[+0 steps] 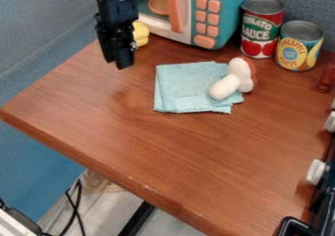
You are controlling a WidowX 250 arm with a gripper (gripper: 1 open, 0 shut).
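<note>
My black gripper (120,52) hangs at the upper left, low over the back left of the wooden table, in front of a yellow object (139,32) beside the toy microwave. Whether its fingers are open or shut, or hold anything, I cannot tell. A folded light blue cloth (183,89) lies mid-table, with a pale drumstick-shaped toy (232,81) on its right part.
A teal toy microwave (210,15) stands at the back, with a tomato sauce can (260,28), a second can (299,47) and a small red bottle (327,78) to its right. Black equipment (314,206) borders the right edge. The front-left tabletop (131,132) is clear.
</note>
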